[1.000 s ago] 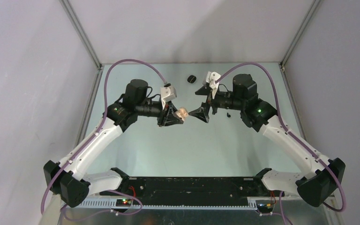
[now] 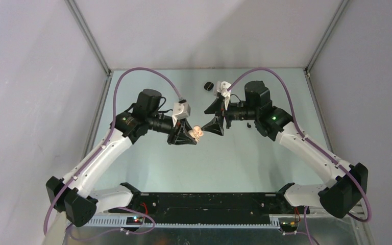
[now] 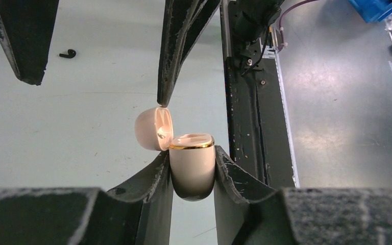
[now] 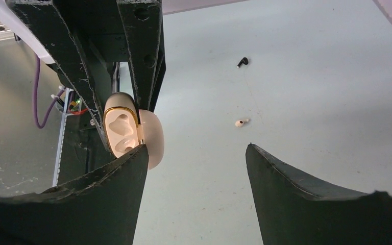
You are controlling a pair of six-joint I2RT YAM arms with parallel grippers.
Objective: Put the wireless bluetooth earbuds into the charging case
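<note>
The pink charging case is clamped in my left gripper (image 2: 189,133), its lid swung open and its two earbud wells (image 4: 120,127) showing in the right wrist view. My right gripper (image 2: 209,118) is open beside the case, one finger at the lid. A pink earbud (image 4: 240,123) and a black earbud (image 4: 243,62) lie on the white table (image 4: 316,102).
A small black object (image 2: 209,86) lies at the back middle of the table. The front of the table is clear, and a black earbud lies at the left. Walls enclose the workspace at the back and both sides.
My left gripper has moved slightly toward the table's front with the case, and my right arm has shifted a little leftward to the case.
</note>
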